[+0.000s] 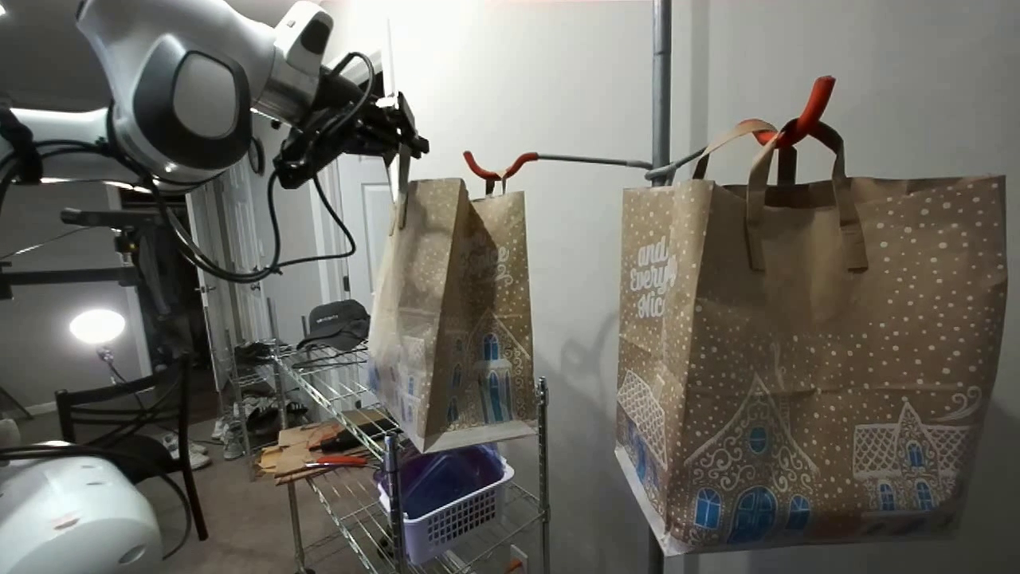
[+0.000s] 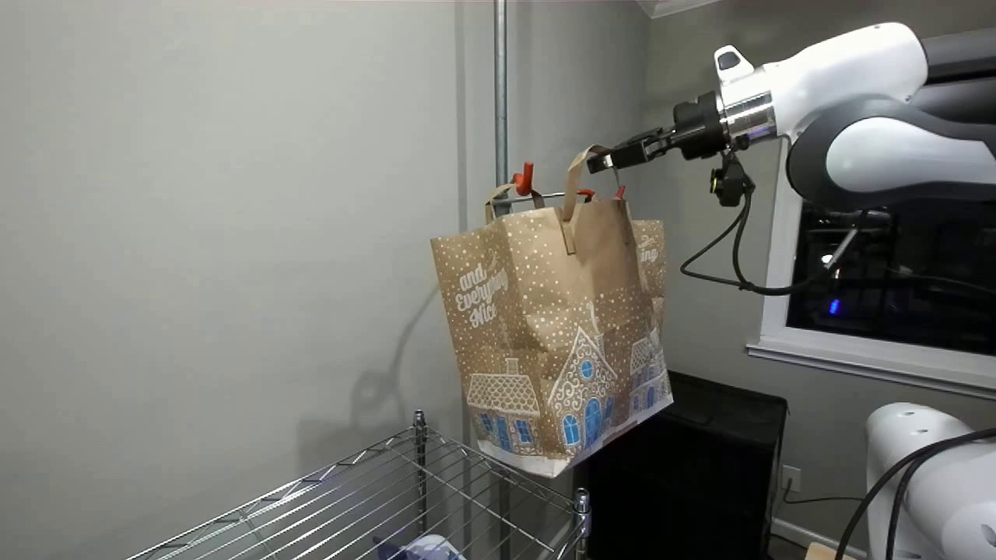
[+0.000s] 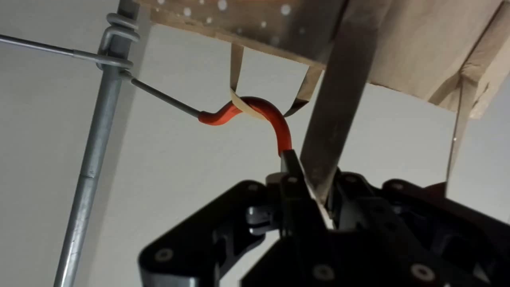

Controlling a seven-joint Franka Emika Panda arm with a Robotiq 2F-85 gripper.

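A brown paper bag with white dots and blue-windowed houses hangs below my gripper. Its far handle loops over the red hook, as the wrist view shows. The near handle runs down between the fingers of my gripper, which stand close together with a thin light gap beside the strap. Whether they pinch it is hard to tell. In the second exterior view, this handle rises from the bag to the fingertips.
A similar bag hangs from another red hook on the metal pole. Below stands a wire rack with a white basket and a dark cap. Clear wall lies left of the bags in the second exterior view.
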